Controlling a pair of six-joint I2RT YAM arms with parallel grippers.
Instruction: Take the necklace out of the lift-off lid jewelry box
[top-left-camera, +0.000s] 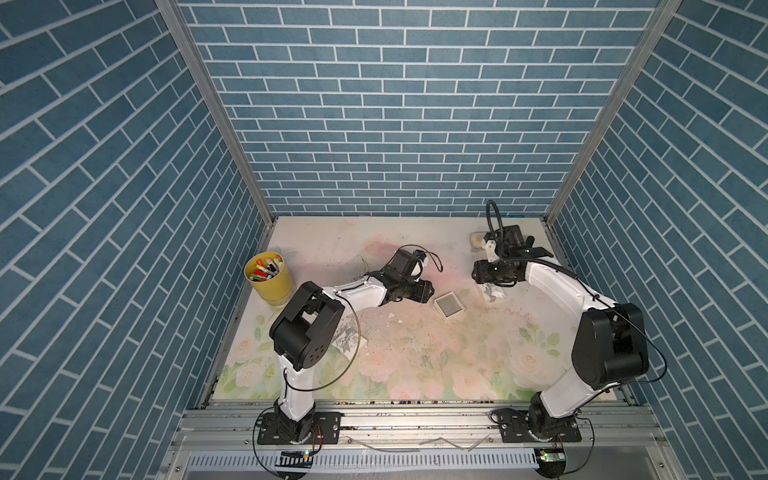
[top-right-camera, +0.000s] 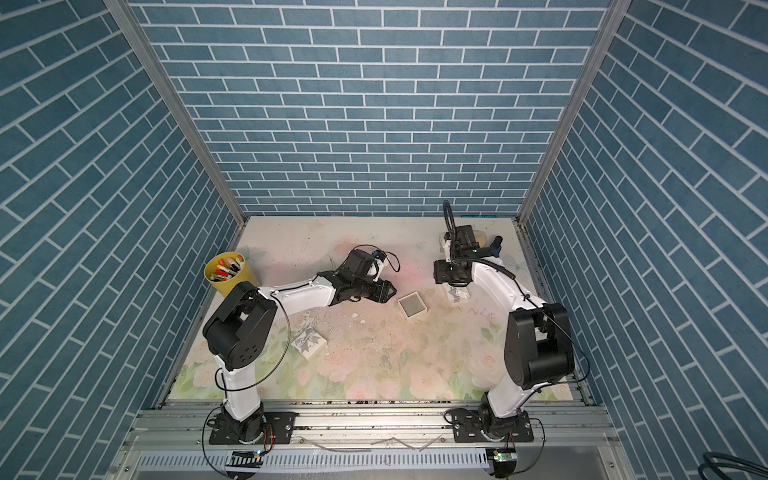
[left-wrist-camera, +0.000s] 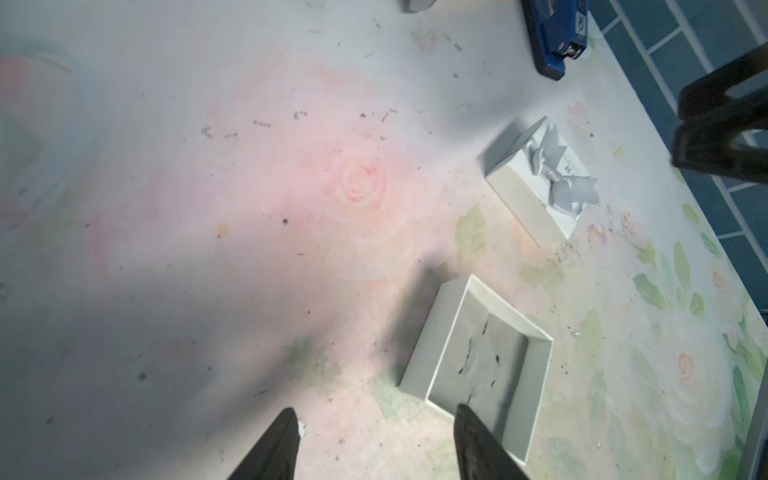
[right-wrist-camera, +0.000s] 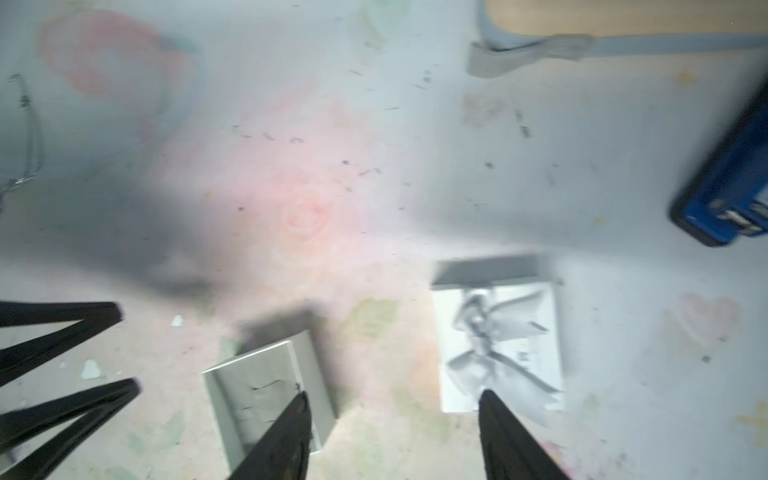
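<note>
The white jewelry box stands lidless mid-table, a grey insert inside with dark slits. Its lid with a silver bow lies to the right of it. A thin silver chain, likely the necklace, lies on the table at the upper left of the right wrist view. My left gripper is open and empty, just left of the box. My right gripper stands open above and near the lid, nothing between its fingers.
A blue stapler-like object and a beige case are at the back right. A yellow pen cup stands at the left; another white box lies front left.
</note>
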